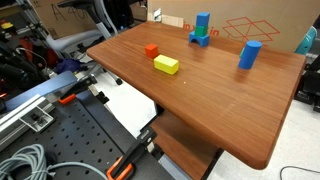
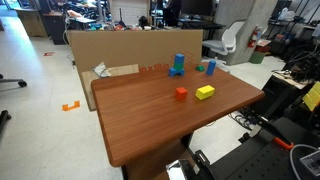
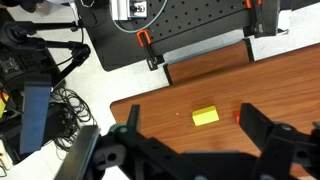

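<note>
A yellow block (image 1: 166, 64) lies on the wooden table, with a smaller red block (image 1: 151, 50) a little beyond it. Farther back stands a stack of blue and green pieces (image 1: 202, 25) on a blue base. To its right a blue cylinder-like cup (image 1: 250, 55) stands alone. From above, in the wrist view, the yellow block (image 3: 205, 116) and part of the red block (image 3: 238, 116) show on the table. My gripper is high over it, fingers spread wide apart at the lower edge, nothing held between them.
A cardboard screen (image 2: 115, 50) borders the table's back. The black base frame (image 1: 60, 130) with orange-handled clamps and cables sits along the near side. Much of the table top (image 2: 130, 115) is bare, and a gap separates table and base.
</note>
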